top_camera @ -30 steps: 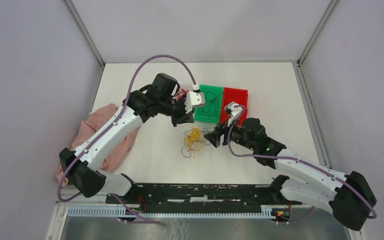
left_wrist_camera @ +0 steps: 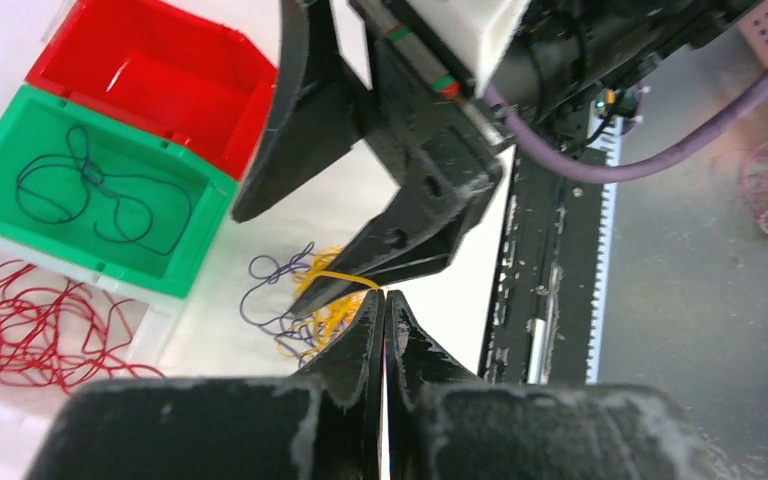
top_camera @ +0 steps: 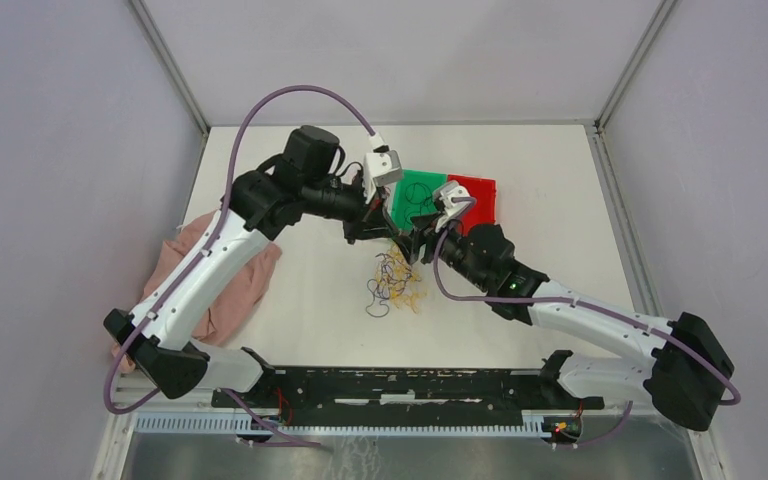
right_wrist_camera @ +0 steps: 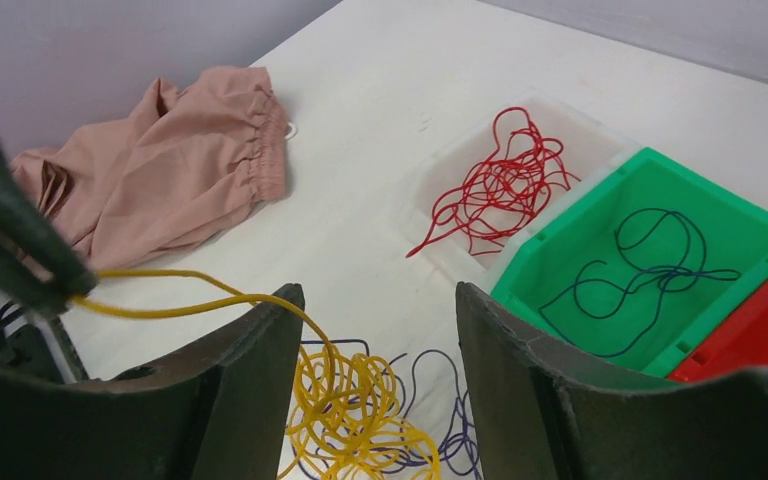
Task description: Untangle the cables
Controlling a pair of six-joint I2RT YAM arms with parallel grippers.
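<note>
In the left wrist view my left gripper is shut on a strand of yellow cable point(left_wrist_camera: 345, 275). From there the strand stretches to the hanging yellow bundle point(right_wrist_camera: 345, 415), seen in the right wrist view. A purple-blue cable point(right_wrist_camera: 450, 445) shows behind and beside this bundle, loosely mixed with it. Close to the left gripper, my right gripper stands part open. The yellow strand crosses by its left fingertip and drops between the fingers, which are not closed on it. From above, the tangle point(top_camera: 392, 285) lies below both grippers.
A green bin point(right_wrist_camera: 550, 245) holds a dark cable point(right_wrist_camera: 660, 275), with a red bin point(right_wrist_camera: 760, 325) beside it. Red cable point(right_wrist_camera: 500, 190) fills a white bin point(right_wrist_camera: 585, 135). Pink cloth point(top_camera: 245, 290) lies at left. The table's right side point(top_camera: 550, 200) is clear.
The left arm has shifted, and its gripper now reaches further right. My right gripper has moved up and left, close to the left one. The tangle has shifted slightly.
</note>
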